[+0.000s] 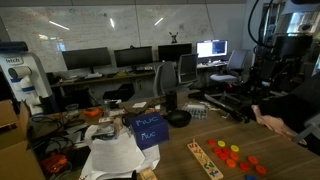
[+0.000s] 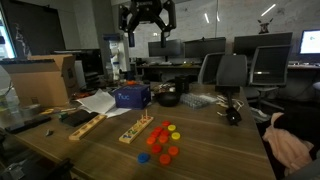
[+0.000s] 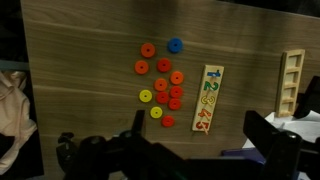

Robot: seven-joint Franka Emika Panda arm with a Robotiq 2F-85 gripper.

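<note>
My gripper is open high over the table, its dark fingers wide apart with nothing between them. Below it, in the wrist view, lies a narrow wooden board (image 3: 208, 98) with coloured numerals. Loose round discs are spread to the left of that board: several red or orange ones, such as a red disc (image 3: 168, 122), a yellow disc (image 3: 145, 96), another yellow disc (image 3: 156, 113) and a blue disc (image 3: 175, 45). Another wooden piece with compartments, a slotted tray (image 3: 291, 82), lies farther right. Exterior view 2 shows the gripper (image 2: 148, 22) well above everything.
A blue box (image 2: 131, 96) stands behind the boards, with a black pan (image 1: 179, 118) near it. White paper (image 1: 115, 155) and a cardboard box (image 1: 18, 145) occupy the left side. Bare tabletop (image 2: 220, 155) extends right of the discs.
</note>
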